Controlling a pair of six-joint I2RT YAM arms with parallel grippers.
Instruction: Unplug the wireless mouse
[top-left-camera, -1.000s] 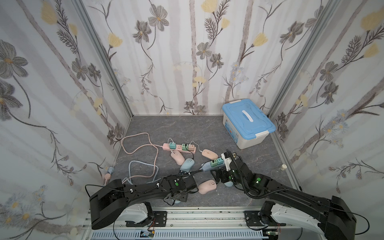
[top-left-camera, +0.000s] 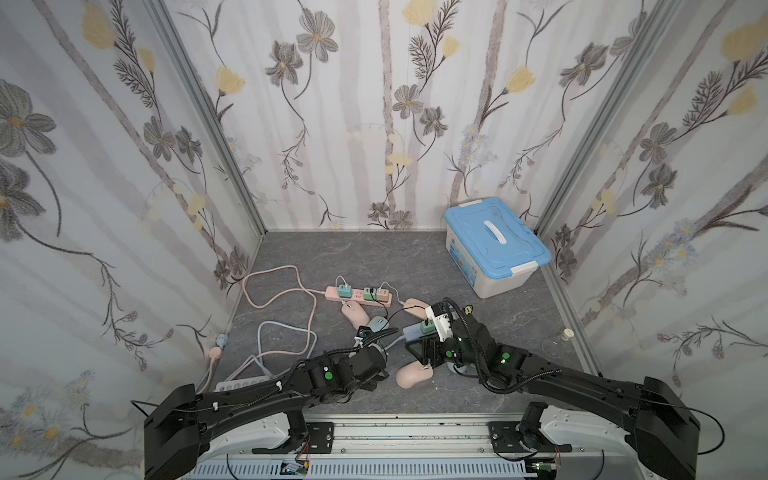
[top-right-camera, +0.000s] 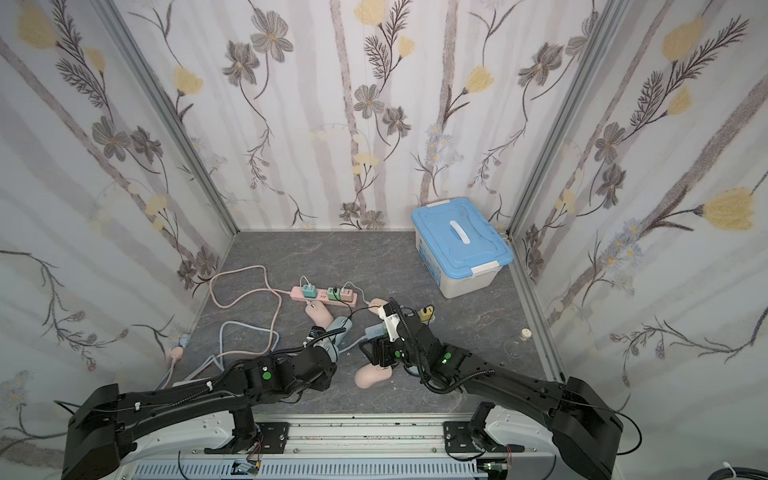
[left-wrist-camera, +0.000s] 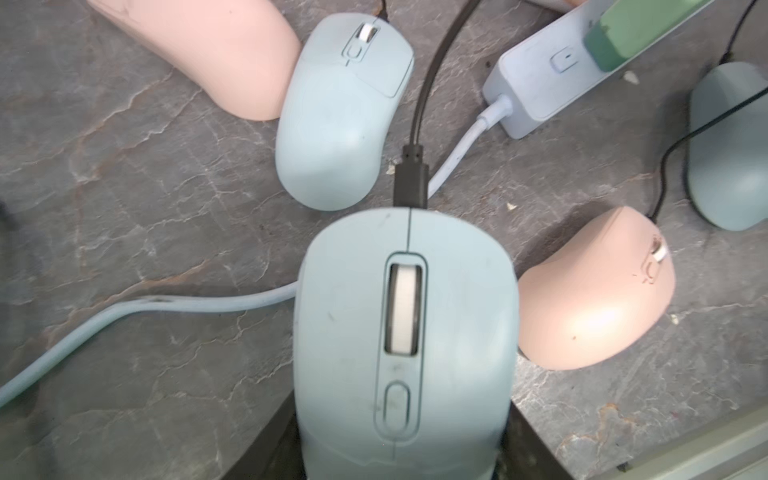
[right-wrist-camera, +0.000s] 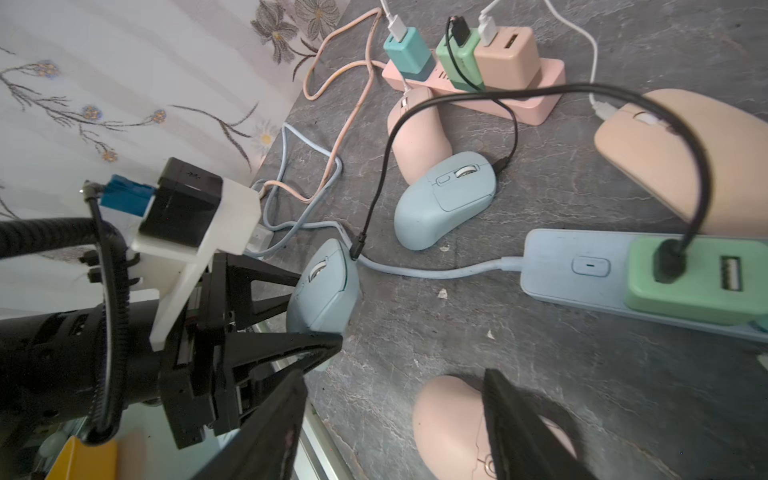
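Observation:
In the left wrist view, a light-blue mouse (left-wrist-camera: 405, 328) with a black cable plug (left-wrist-camera: 410, 184) in its front end fills the space between my left gripper's fingers. My left gripper is shut on it, raised above the table, as the right wrist view (right-wrist-camera: 284, 312) also shows. The cable runs to a green charger (right-wrist-camera: 692, 280) on a light-blue power strip (right-wrist-camera: 576, 264). My right gripper is open with nothing held, its blurred fingers above a pink mouse (right-wrist-camera: 448, 424), to the right of the left gripper.
Several other corded mice lie nearby, including another blue mouse (right-wrist-camera: 440, 200). A pink power strip (top-left-camera: 332, 294) with chargers is behind them, loose cables lie left, and a lidded box (top-left-camera: 496, 240) stands back right.
My left arm has risen from the front of the table with the blue mouse. My right gripper has shifted slightly left and up.

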